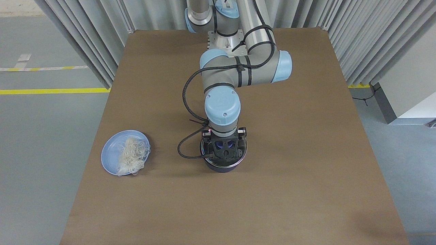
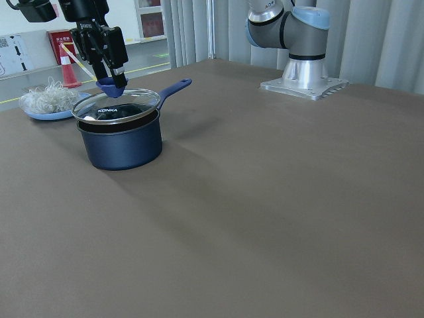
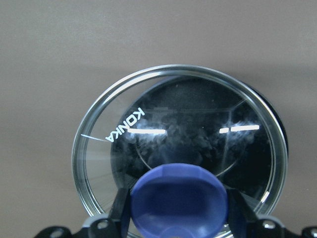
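Observation:
A dark blue saucepan (image 2: 124, 149) stands on the table with a glass lid (image 3: 193, 114) over it. In the left view the lid's near side appears raised, leaving a dark gap above the pot's rim. My gripper is shut on the lid's blue knob (image 2: 109, 86), which fills the bottom middle of the wrist view between both fingers. In the front view the gripper housing (image 1: 222, 145) covers much of the lid and pot.
A blue plate (image 1: 110, 157) with white stringy noodles (image 1: 133, 155) lies left of the pot. The pot's handle (image 2: 175, 88) points away in the left view. The rest of the brown table (image 1: 298, 171) is clear, apart from the arm's base.

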